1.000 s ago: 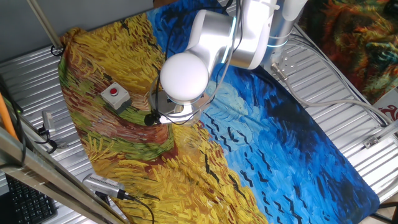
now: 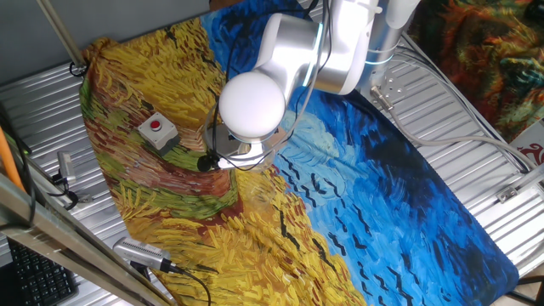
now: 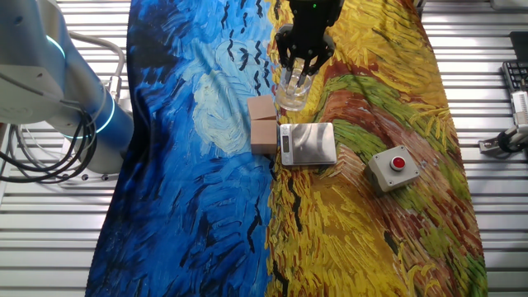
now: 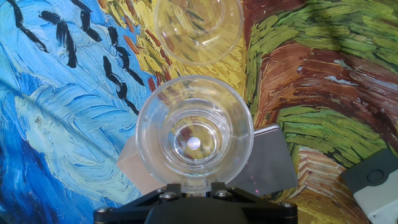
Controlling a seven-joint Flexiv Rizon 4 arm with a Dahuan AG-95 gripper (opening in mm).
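Observation:
In the wrist view a clear round cup (image 4: 149, 134) fills the middle, its near wall between the tips of my gripper. The gripper looks shut on that wall. This cup looks larger than a second clear cup (image 4: 233, 37), which stands on the cloth beyond it. Seen from exterior view 2, my gripper (image 3: 300, 70) points down just behind the scale, with clear plastic (image 3: 294, 92) beneath its fingers. The two cups overlap there and are hard to separate. In exterior view 1 the arm hides the gripper and cups.
A flat scale (image 3: 313, 144) lies in front of the cups, with two brown blocks (image 3: 263, 136) along its left side. To the right stands a box with a red button (image 3: 394, 168). The painted cloth (image 3: 198, 231) is clear toward the front and left.

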